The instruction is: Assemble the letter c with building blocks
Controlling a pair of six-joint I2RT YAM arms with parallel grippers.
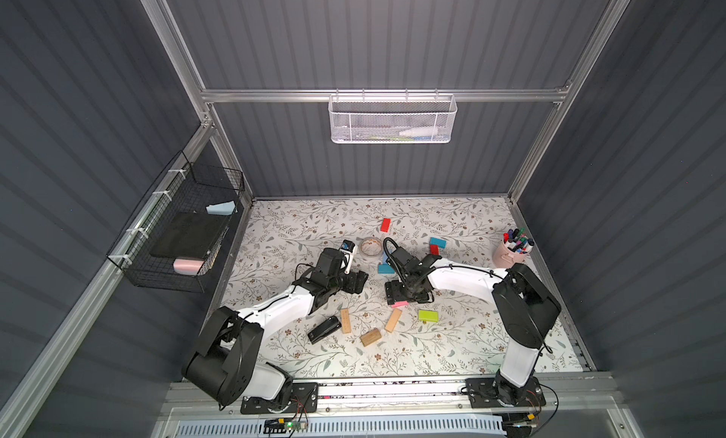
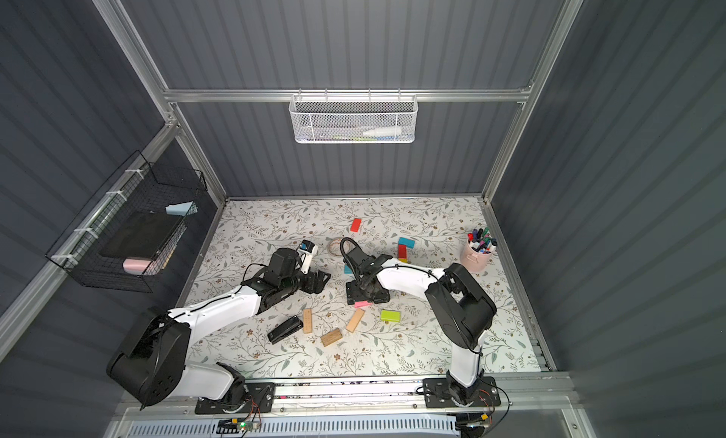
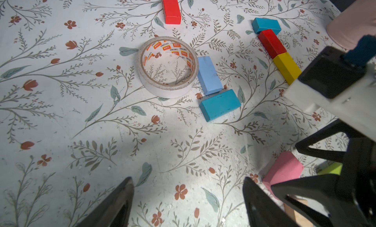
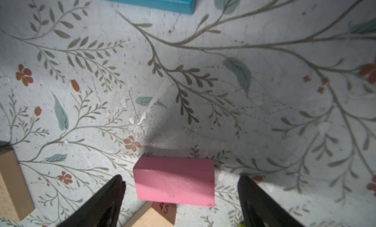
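A pink block [image 4: 175, 182] lies on the table between the spread fingers of my right gripper, with gaps on both sides. That gripper is open, low over the block. My left gripper [image 1: 355, 281] hangs over bare table further left, open and holding nothing. A teal block [image 3: 220, 104] and a light blue block [image 3: 209, 74] meet at an angle beside the tape roll. To their right, a blue block [image 3: 266, 25], a red block [image 3: 272, 43] and a yellow block [image 3: 287, 67] stand in a bent row, the yellow one partly hidden in the left wrist view.
Wooden blocks [image 1: 393, 320] and a green block [image 1: 428, 316] lie near the front, beside a black case [image 1: 324, 329]. A loose red block [image 1: 385, 224] sits behind the tape roll [image 3: 145, 76]. The pen cup [image 1: 505, 255] is far right.
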